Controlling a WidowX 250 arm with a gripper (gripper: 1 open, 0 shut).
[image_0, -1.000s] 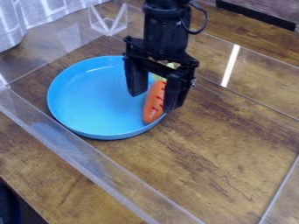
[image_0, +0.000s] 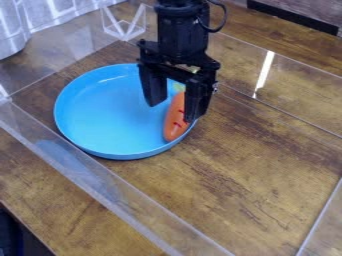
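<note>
My black gripper (image_0: 177, 88) hangs over the right part of a round blue plate (image_0: 107, 115), its two fingers apart and open. Between and just below them, an orange carrot-like toy (image_0: 175, 122) with a pale green top lies on the plate. Whether the fingers touch it is hard to tell.
The plate rests on a wooden surface (image_0: 247, 170) with clear room to the right and in front. Clear plastic edges (image_0: 107, 195) run along the left and right sides of the view.
My gripper has moved a little left. The plate and the orange toy look unmoved.
</note>
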